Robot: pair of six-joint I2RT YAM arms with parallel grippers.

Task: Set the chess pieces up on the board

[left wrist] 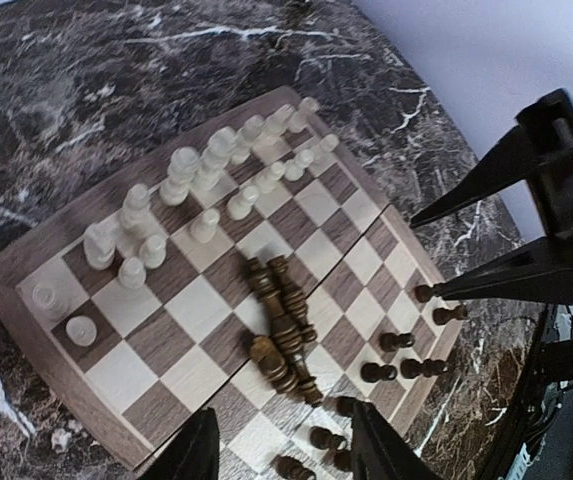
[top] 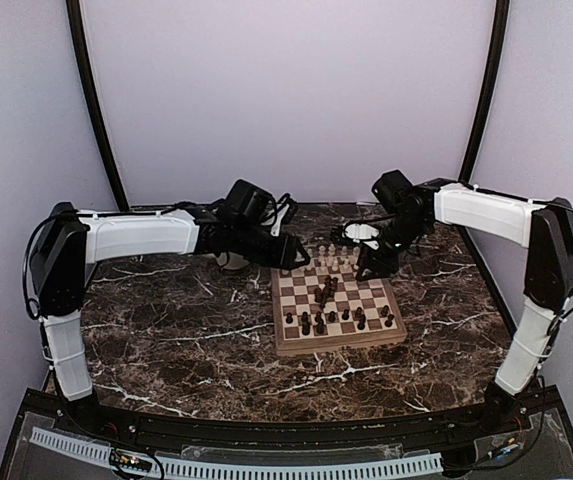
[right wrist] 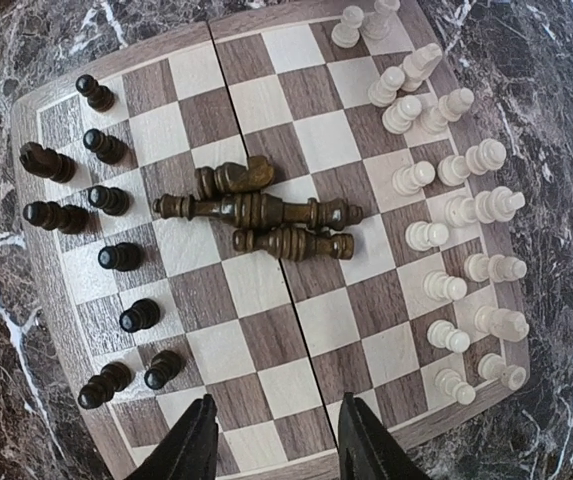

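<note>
The chessboard (top: 296, 290) lies on the marble table. White pieces (right wrist: 481, 208) stand upright along its far side. Along the near side stand several dark pieces (right wrist: 119, 257). Three larger dark pieces lie on their sides at mid-board: a long one (right wrist: 256, 211), a shorter one (right wrist: 294, 243) and a knight-like one (right wrist: 234, 177). Over the board's far left part hovers my left gripper, open and empty. My right gripper is above the right side of the board, its fingers apart with nothing between them.
A pale round object (top: 228, 262) sits left of the board, partly hidden by the left arm. Bare marble table (top: 196, 345) extends left and in front. Both grippers hang close together over the board.
</note>
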